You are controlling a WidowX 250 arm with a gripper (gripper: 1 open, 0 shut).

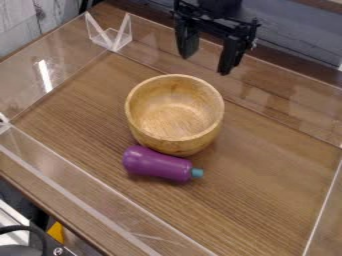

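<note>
My black gripper (207, 45) hangs at the top centre above the back of the wooden floor, its two dark fingers spread open with nothing seen between them. It is behind a yellow-tan bowl (174, 127), which sits in the middle and is empty. A purple toy eggplant (159, 164) with a teal stem lies on its side in front of the bowl, a little to the left.
A clear transparent object (111, 31) stands at the back left. Clear walls edge the wooden tray (261, 190). The right half and left middle of the floor are free.
</note>
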